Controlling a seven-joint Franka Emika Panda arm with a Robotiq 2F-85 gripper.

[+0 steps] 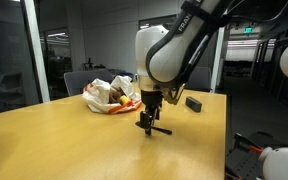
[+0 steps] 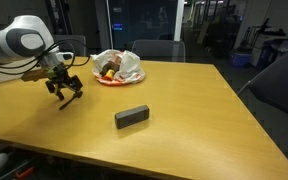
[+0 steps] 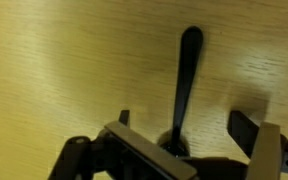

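Observation:
A black spoon or ladle lies flat on the wooden table, its handle pointing away in the wrist view and its bowl end partly hidden by my gripper. My gripper is open, one finger to each side of the utensil and nothing held. From the first exterior view, the gripper hangs low, just over the utensil. The second exterior view has the gripper at the table's left, with the dark utensil beneath it.
Towards the back of the table sits a white plastic bag with red and yellow items inside. A dark grey block lies apart from the utensil. Much of the wooden tabletop is bare.

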